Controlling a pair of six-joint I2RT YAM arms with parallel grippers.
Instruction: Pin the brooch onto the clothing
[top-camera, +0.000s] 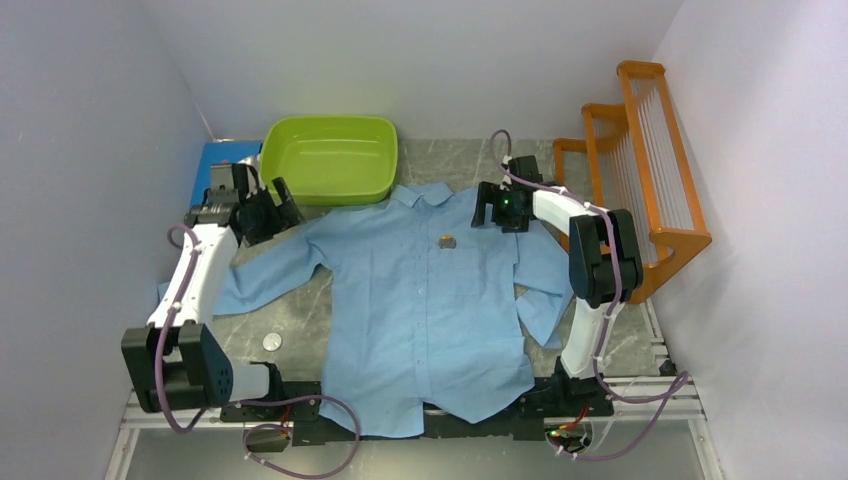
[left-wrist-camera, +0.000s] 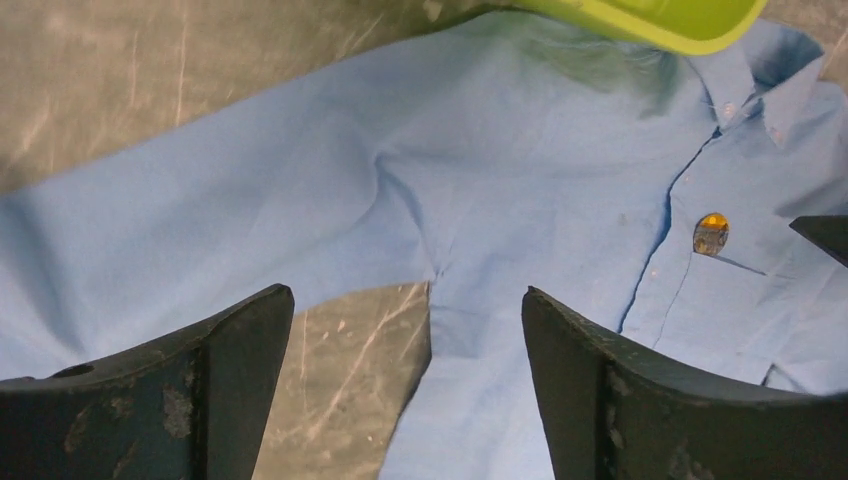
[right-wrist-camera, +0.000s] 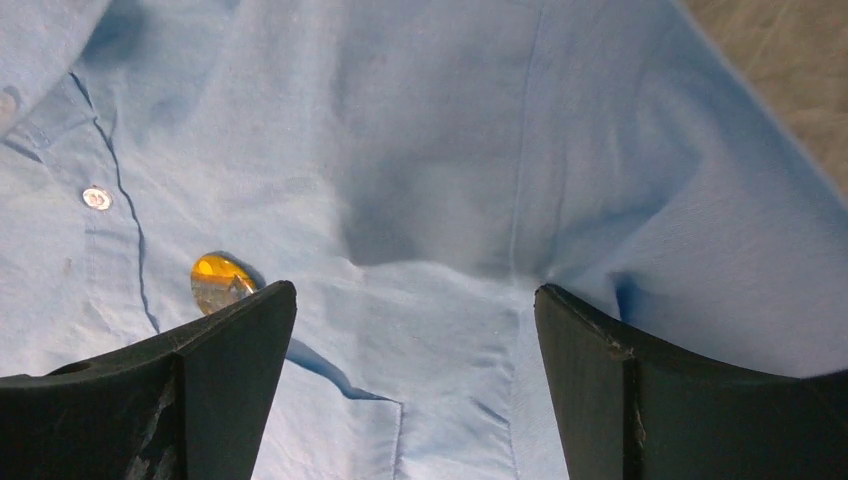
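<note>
The light blue shirt (top-camera: 375, 310) lies spread on the grey table, collar toward the back. On its chest, just right of the button placket, rests the small brooch (top-camera: 447, 242), orange at the top and brownish grey below. The right wrist view shows the brooch (right-wrist-camera: 220, 283) above the pocket edge, beside the left finger; whether its pin passes through the cloth cannot be seen. My right gripper (top-camera: 498, 206) is open over the shirt's right shoulder, with nothing held. My left gripper (top-camera: 279, 207) hangs open and empty above the left sleeve (left-wrist-camera: 200, 200).
A green basin (top-camera: 330, 160) stands behind the shirt's left shoulder, close to my left gripper. Left of it lies a blue board (top-camera: 208, 175). A wooden rack (top-camera: 650, 180) occupies the right side. A white disc (top-camera: 272, 342) sits on bare table at the front left.
</note>
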